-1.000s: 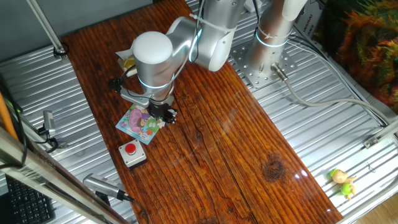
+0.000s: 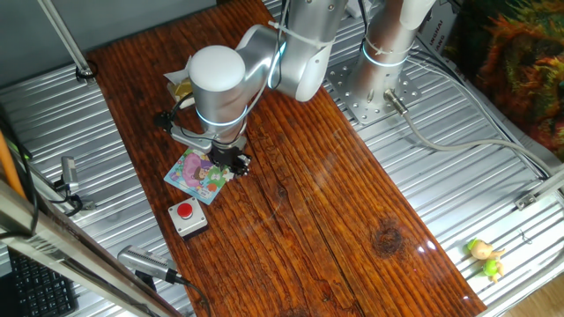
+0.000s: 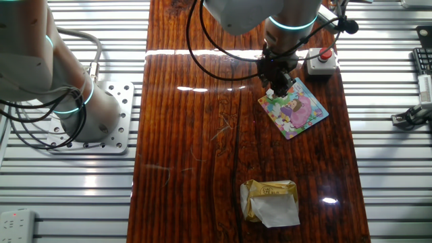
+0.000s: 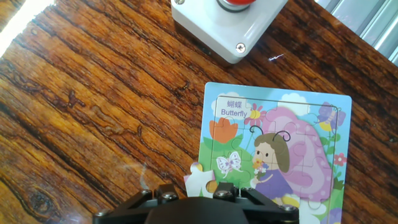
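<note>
A square Butterfly jigsaw puzzle (image 4: 273, 149) lies flat on the wooden table, printed with a girl in butterfly wings. At its left edge a loose-looking whitish piece (image 4: 199, 179) sits beside a small brown gap. My gripper is over that edge, its fingers (image 4: 166, 194) standing apart on either side of the piece, with some space visible at the left. The piece's near end is hidden by the gripper. In exterior view 2, the gripper (image 3: 280, 86) hangs at the corner of the puzzle (image 3: 297, 111); its fingertips are too small to judge there.
A white box with a red button (image 2: 185, 211) stands close to the puzzle. A gold-and-white packet (image 3: 270, 202) lies farther along the table. The wide middle of the table (image 2: 291, 211) is clear. A small toy (image 2: 486, 257) lies off the table.
</note>
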